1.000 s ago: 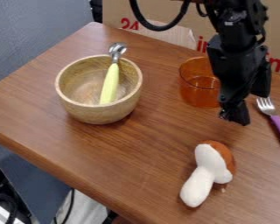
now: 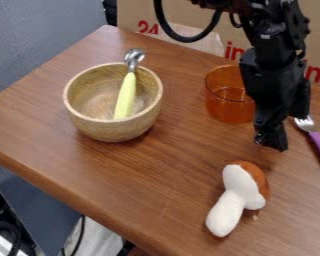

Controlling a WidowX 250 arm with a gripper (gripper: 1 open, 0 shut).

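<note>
The black gripper [image 2: 272,130] hangs at the right, low over the table just right of an orange transparent cup [image 2: 224,98]; whether its fingers are open or shut is unclear. A wooden bowl [image 2: 93,112] at the left holds a scoop with a pale yellow handle [image 2: 124,98]. A white mushroom toy with a brown cap [image 2: 236,195] lies in front of the gripper. A fork with a purple handle [image 2: 319,147] lies at the right edge, partly out of view.
The wooden table [image 2: 123,190] has free room at centre and front left. Its left edge drops to a grey floor area with cables. Cardboard with red print [image 2: 176,20] stands behind.
Over the last second the gripper has shifted slightly down. The objects on the table have not visibly moved.
</note>
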